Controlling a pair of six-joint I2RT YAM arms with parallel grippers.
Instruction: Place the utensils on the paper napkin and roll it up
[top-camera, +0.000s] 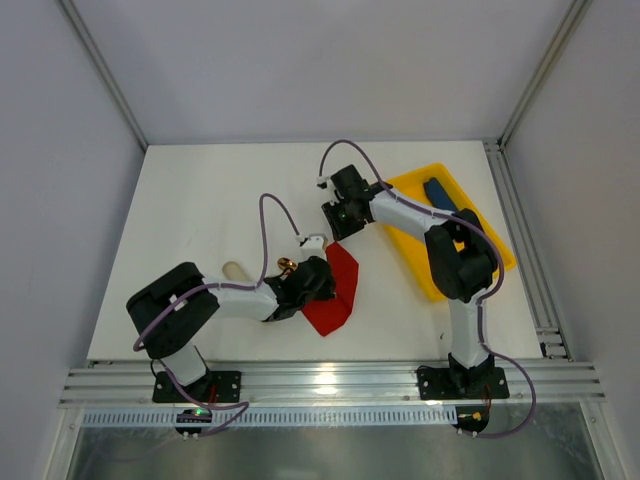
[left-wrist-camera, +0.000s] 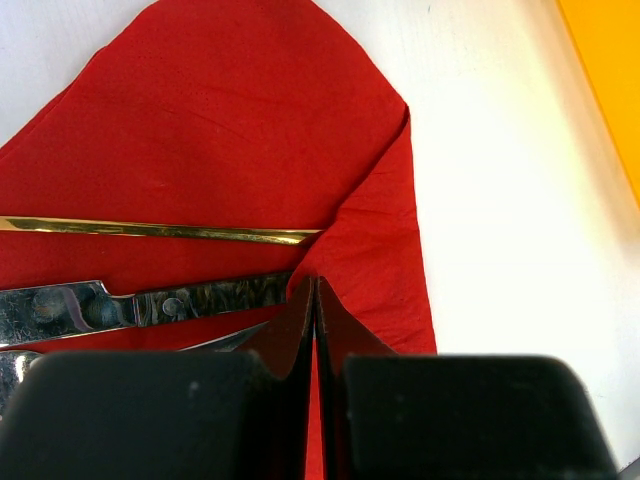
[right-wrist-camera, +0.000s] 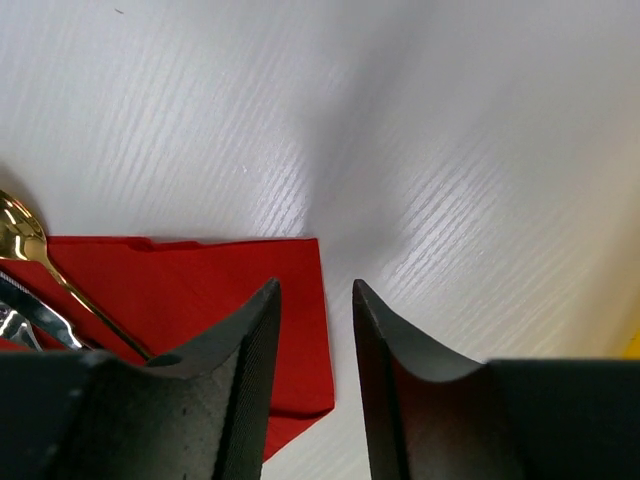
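Observation:
The red napkin (top-camera: 340, 280) lies on the white table with gold and silver utensils on it: a gold handle, a silver utensil, and a gold spoon (right-wrist-camera: 22, 235) in the right wrist view. A folded-over corner of napkin (left-wrist-camera: 375, 250) covers the handle ends. My left gripper is shut at that fold's edge; I see only napkin beneath its tips. My right gripper is part open above the napkin's other corner, with nothing between its fingers.
A yellow tray (top-camera: 420, 175) with a dark blue item inside stands to the right. A pale item (top-camera: 233, 272) lies left of the napkin. The table's back left is clear.

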